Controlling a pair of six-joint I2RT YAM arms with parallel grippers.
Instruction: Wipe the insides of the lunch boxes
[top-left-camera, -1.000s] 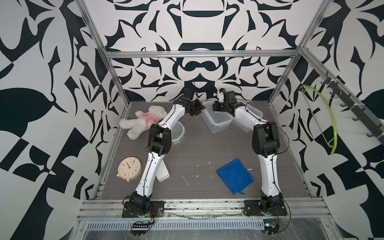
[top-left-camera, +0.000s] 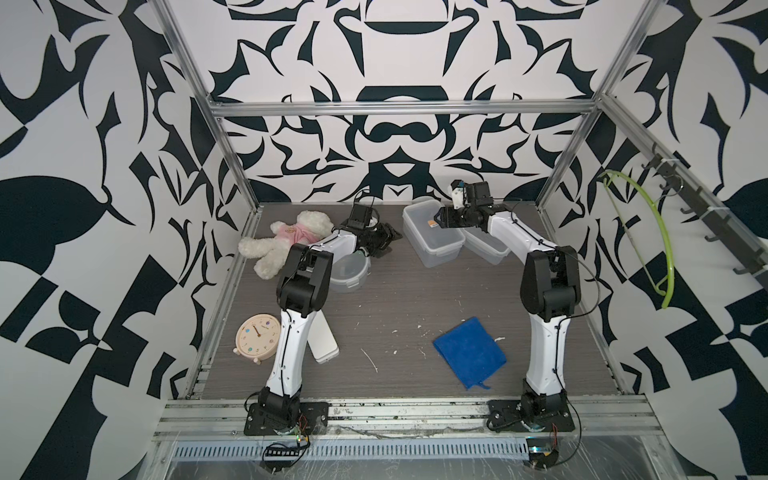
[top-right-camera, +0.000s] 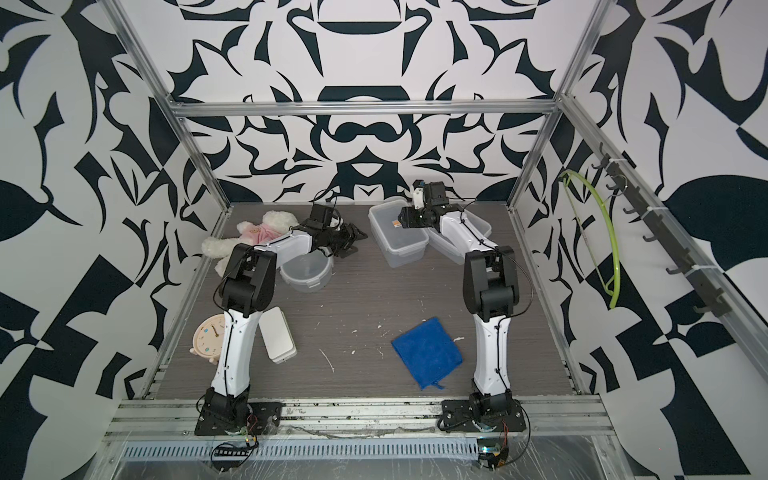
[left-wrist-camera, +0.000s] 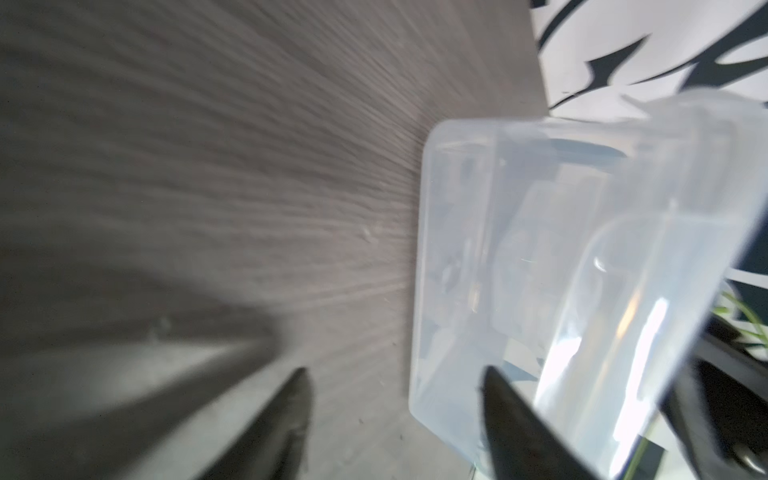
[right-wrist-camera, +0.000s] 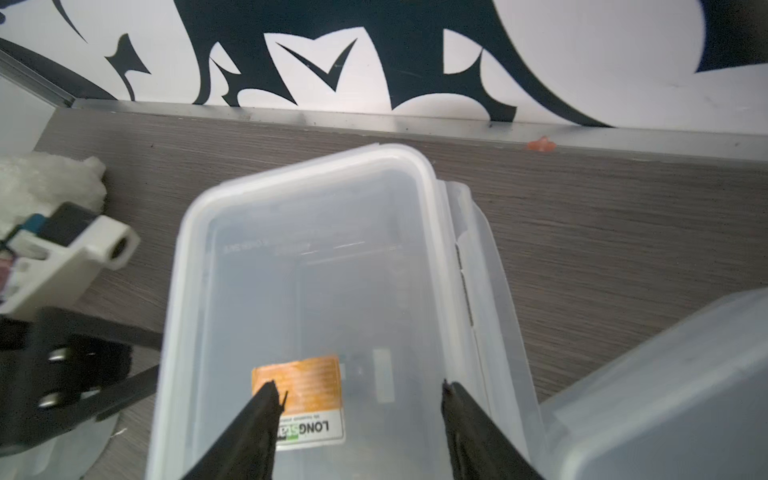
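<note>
Near the back of the table stands a clear rectangular lunch box (top-left-camera: 437, 256), with an orange and white label on its lid in the right wrist view. Beside it on the right lies a second clear box (top-left-camera: 489, 248), partly behind my right arm. A round clear box (top-left-camera: 349, 276) stands by my left forearm. My right gripper is open above the first box, nothing between its fingers. To the left of that box my left gripper is open and empty over the table. A blue cloth (top-left-camera: 470, 352) lies flat at the front right.
A white teddy bear (top-left-camera: 272, 252) in pink lies at the back left. A round clock (top-left-camera: 257, 336) and a white case (top-left-camera: 322, 340) are at the front left. The middle of the table is clear apart from small scraps.
My left gripper has moved left and toward the front, away from the first box. My right gripper has shifted right; the orange label now shows beside it. The box has barely moved.
</note>
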